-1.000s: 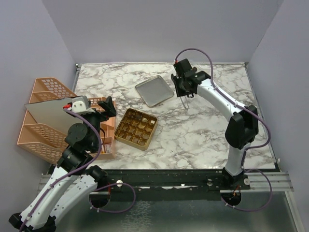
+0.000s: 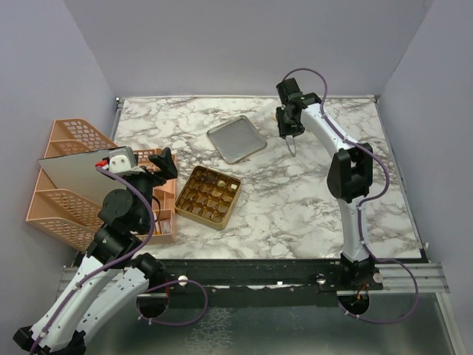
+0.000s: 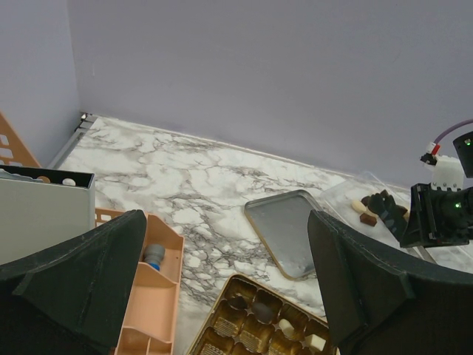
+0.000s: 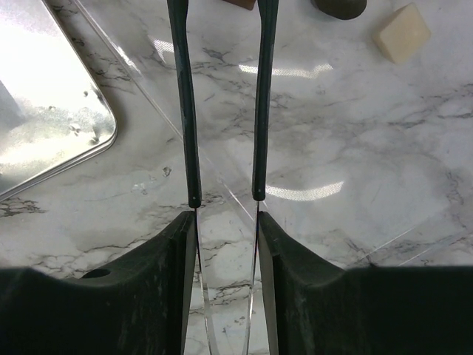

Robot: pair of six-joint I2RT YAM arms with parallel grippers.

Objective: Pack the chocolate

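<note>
A brown chocolate tray point(image 2: 209, 222) with a grid of cells, a few holding pieces, lies at the middle left. My right gripper is low at the back, over a clear plastic sheet or container, holding dark-tipped tongs, part apart with nothing seen between the tips. A white piece point(image 4: 401, 33), a dark round piece point(image 4: 340, 7) and a brown piece, partly cut off, lie near it. My left gripper stands open above the left side, overlooking the tray, nothing between its fingers.
A grey metal tray point(image 2: 236, 139) lies at the back middle, left of the right gripper. A salmon organiser point(image 2: 66, 207) with a white board fills the left side. The front right of the marble table is clear.
My right arm has moved back, away from the front, over the plastic at the rear. The left arm has not moved.
</note>
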